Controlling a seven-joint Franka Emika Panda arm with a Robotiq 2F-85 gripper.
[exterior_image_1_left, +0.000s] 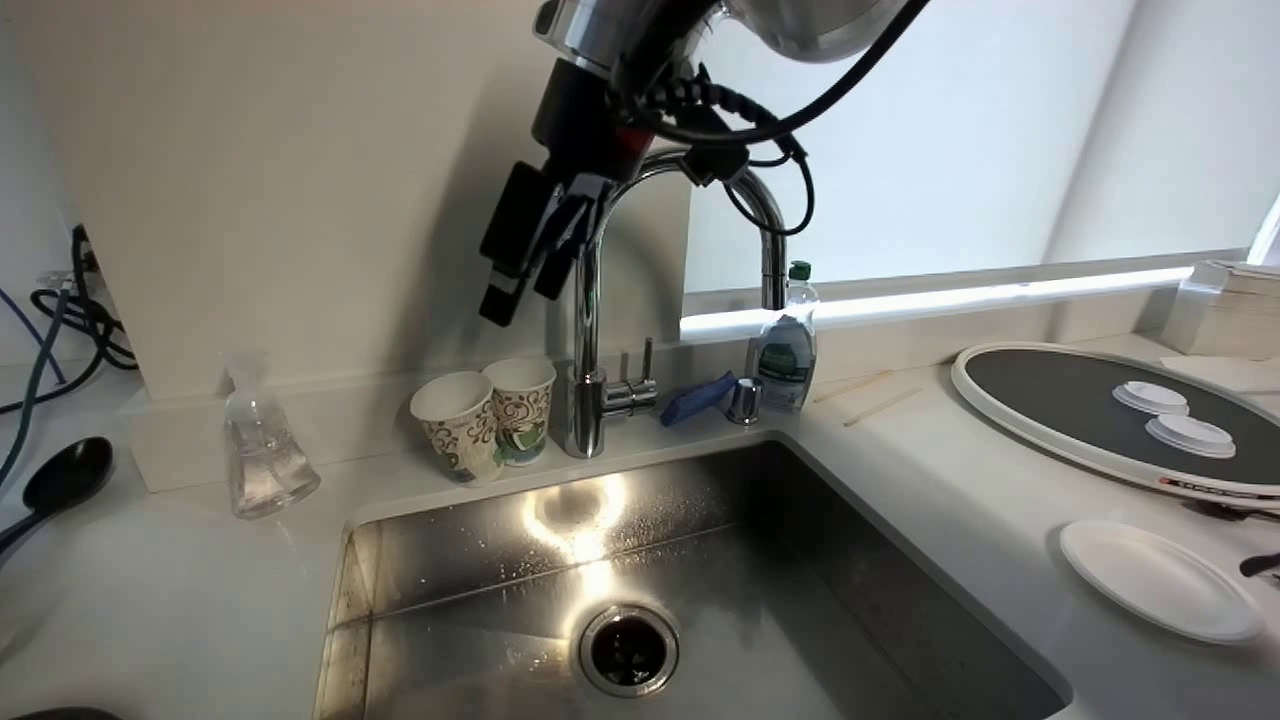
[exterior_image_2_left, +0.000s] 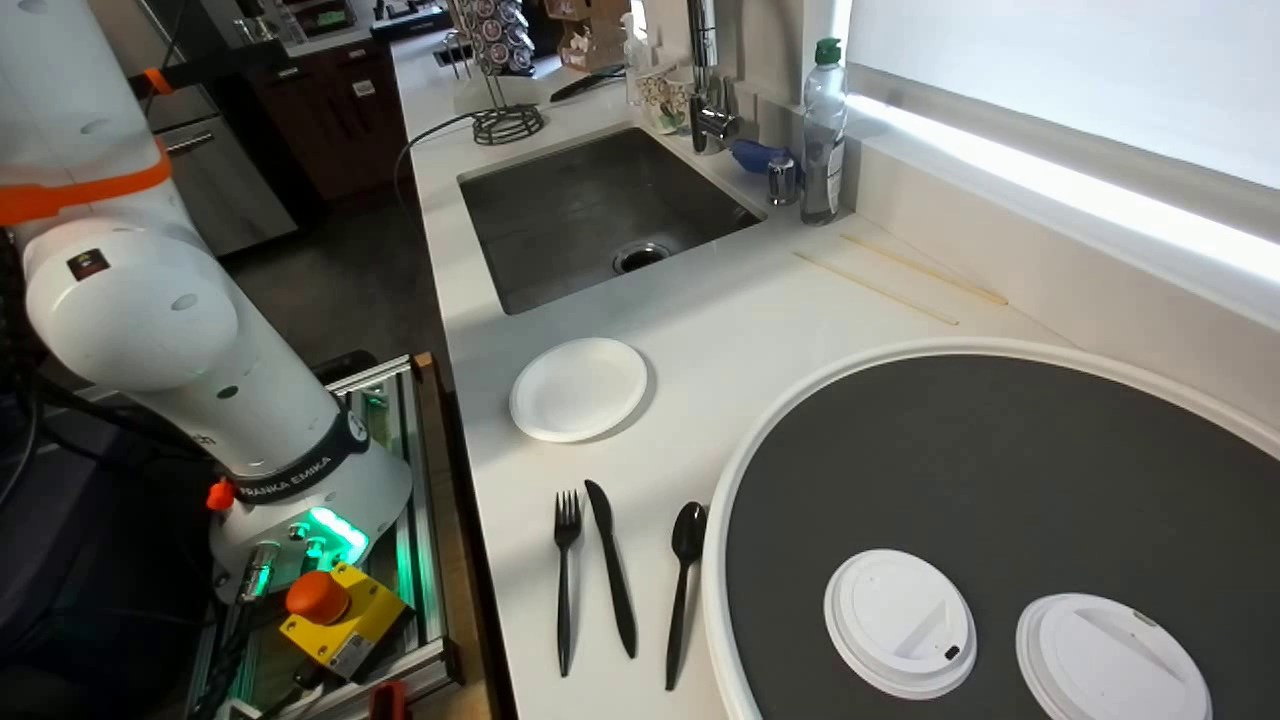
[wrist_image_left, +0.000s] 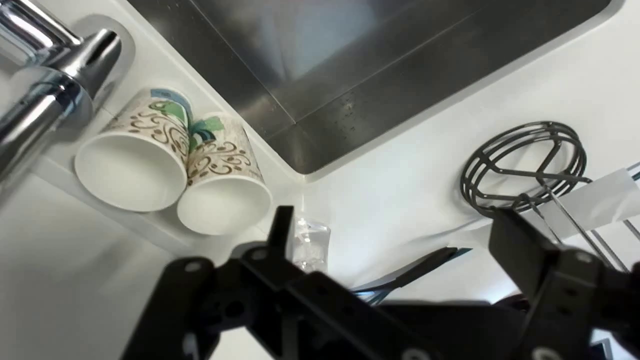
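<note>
My gripper hangs in the air above the back of the sink, left of the faucet, its fingers pointing down and to the left. In the wrist view the two dark fingers stand wide apart, so the gripper is open with nothing held between them. Two patterned paper cups stand upright, side by side, on the counter strip behind the sink. They lie below the gripper and apart from it. A clear bottle stands on the counter to the left of the cups.
The steel sink is empty. A black wire rack stands on the counter beyond it. Soap bottle and blue item sit right of the faucet. Farther right are a white plate and a round board with two white lids.
</note>
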